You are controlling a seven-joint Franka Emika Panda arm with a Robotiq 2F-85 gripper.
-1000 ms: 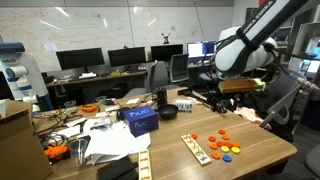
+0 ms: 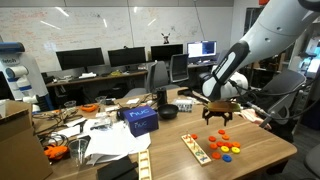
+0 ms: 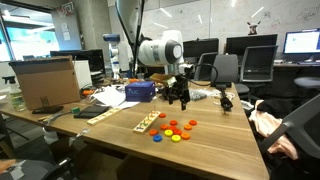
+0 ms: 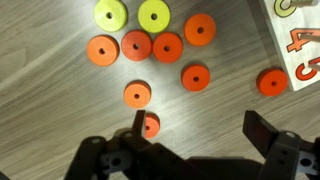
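Observation:
My gripper is open, its dark fingers wide apart at the bottom of the wrist view, with nothing between them. In exterior view 1 the gripper (image 2: 221, 113) hangs above the wooden table, just beyond the scattered discs. Round discs with centre holes lie flat there: two yellow ones at the top of the wrist view, and several red and orange ones. A red-orange disc (image 4: 195, 77) lies ahead of the gap; another orange disc (image 4: 150, 125) sits beside the left finger. A blue disc shows in exterior view 2.
A pale wooden board (image 2: 195, 149) with red pieces lies left of the discs; its corner with red characters (image 4: 300, 40) shows at upper right in the wrist view. A blue box (image 2: 141, 121), papers (image 2: 115, 141) and a black bowl (image 2: 168, 110) stand farther left. Right of the discs is bare table.
In exterior view 1 the arm has come down and to the left, bringing the gripper lower over the table. The discs and board have not moved.

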